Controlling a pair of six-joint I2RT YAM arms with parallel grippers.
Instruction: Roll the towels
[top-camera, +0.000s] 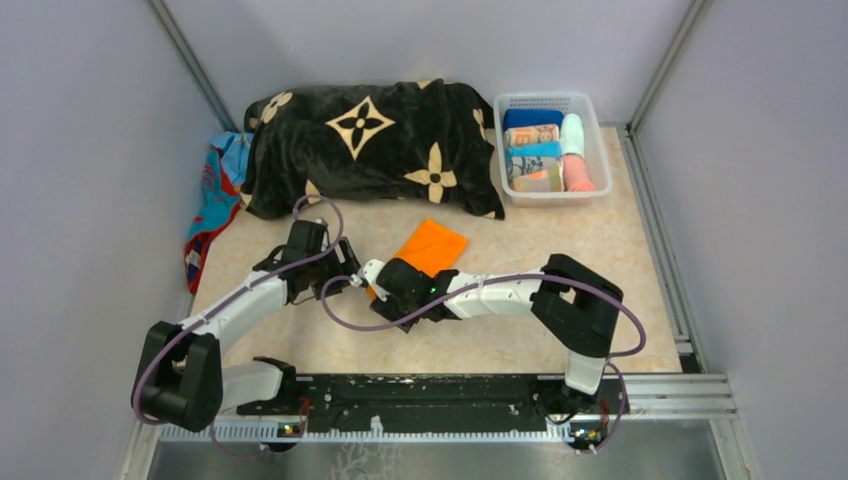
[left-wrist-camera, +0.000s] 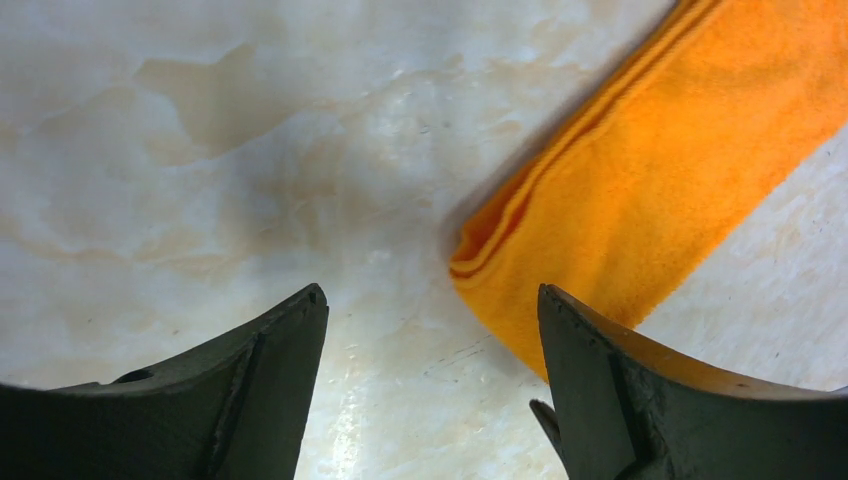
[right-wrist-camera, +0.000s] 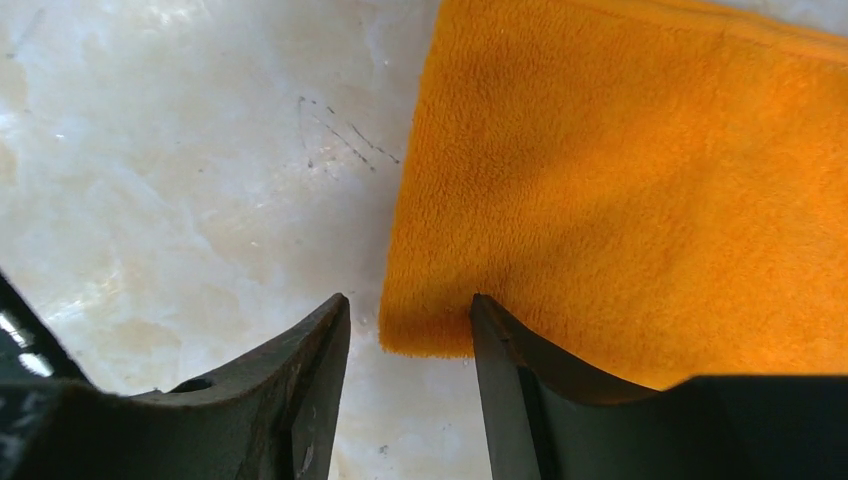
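Observation:
An orange towel (top-camera: 429, 244) lies flat on the table, slanting up to the right, with a folded edge along one long side (left-wrist-camera: 630, 120) in the left wrist view. My left gripper is open just beside that towel's near corner. My right gripper is open over the other near corner of the towel (right-wrist-camera: 610, 180), one fingertip at the orange cloth. In the top view the right arm hides part of the towel.
A white basket (top-camera: 603, 160) of rolled towels stands at back right. A black patterned blanket (top-camera: 390, 150) lies along the back, with blue and red cloths (top-camera: 213, 205) at the left. The right side of the table (top-camera: 590, 240) is otherwise clear.

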